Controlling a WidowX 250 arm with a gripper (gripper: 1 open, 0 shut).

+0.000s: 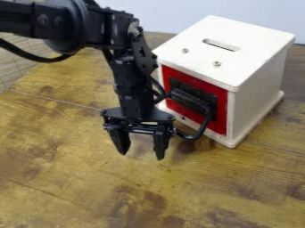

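My black gripper [141,142] hangs above the wooden floor surface, left of a white box [256,80], with its two fingers pointing down and apart, nothing between them. The box has a slot and two bolts on its sloped top and a red front panel [218,126] with a dark fixture, partly hidden behind my arm and its cables.
The wooden surface [95,187] is clear in front of the gripper and to the left. A pale wall stands behind the box, and light tiles show at the far left.
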